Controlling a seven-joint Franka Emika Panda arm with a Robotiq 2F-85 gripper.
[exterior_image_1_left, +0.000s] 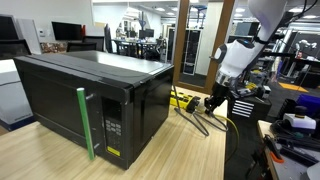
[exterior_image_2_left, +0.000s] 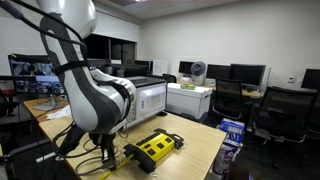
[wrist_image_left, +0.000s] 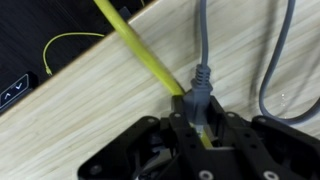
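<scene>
In the wrist view, my gripper is shut on a grey cable's plug end (wrist_image_left: 202, 78), whose ribbed neck and cord show beyond the fingers. The plug's tip is hidden by the fingers. A yellow cord (wrist_image_left: 140, 48) runs diagonally next to it. From exterior view 1, the gripper (exterior_image_1_left: 209, 104) is low at the table's far right end, with loops of the grey cable (exterior_image_1_left: 196, 124) beside it. In exterior view 2 the gripper shows below the arm's white body, near the power strip.
A black microwave (exterior_image_1_left: 75, 100) with a green handle stands on the wooden table (exterior_image_1_left: 185, 155). A yellow and black power strip (exterior_image_2_left: 155, 149) lies near the table's edge. Bare tabletop extends in front of the microwave.
</scene>
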